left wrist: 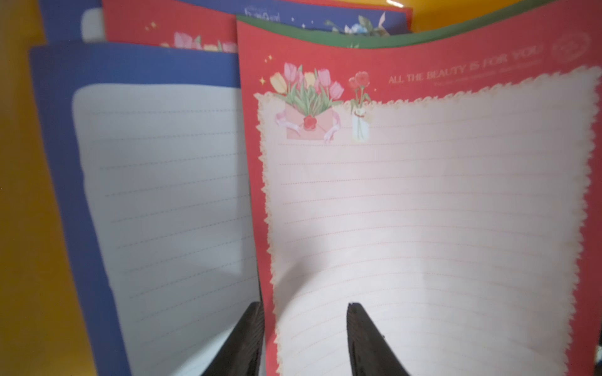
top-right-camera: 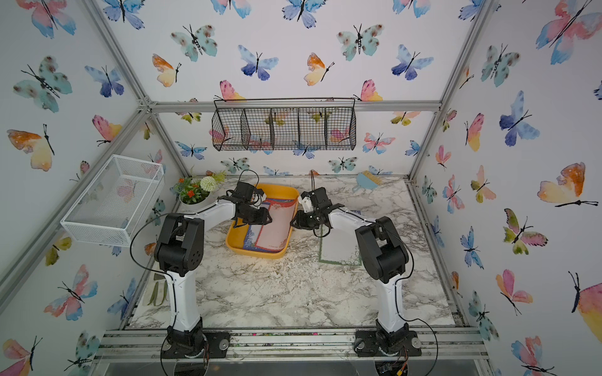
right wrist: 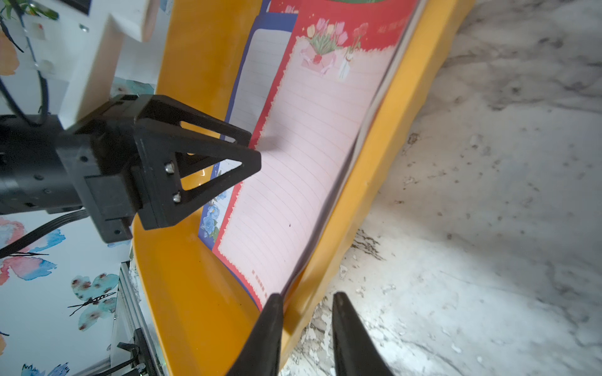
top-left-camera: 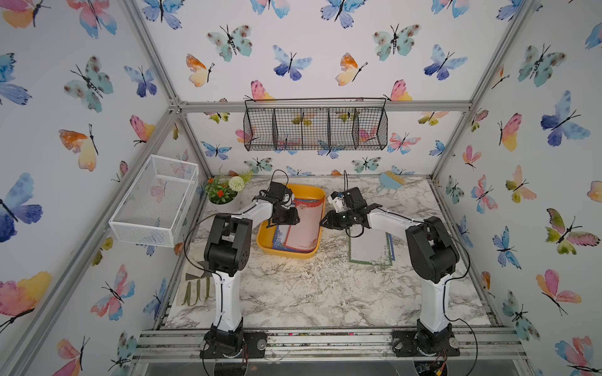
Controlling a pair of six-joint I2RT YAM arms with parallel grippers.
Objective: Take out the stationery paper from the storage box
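Observation:
The yellow storage box [top-left-camera: 289,253] holds stationery sheets, a red-bordered one [left wrist: 426,225] on top and a blue-bordered one [left wrist: 169,163] beside and under it. My left gripper is over the red sheet's left edge, part open, with no paper visibly held between its fingers. My right gripper is at the box's right rim, part open, one finger in front of the rim and the other over the marble outside.
Sheets [top-left-camera: 370,247] lie on the table right of the box. A potted plant [top-left-camera: 222,194] stands back left, a blue and yellow object [top-left-camera: 390,181] back right. The front table is mostly clear.

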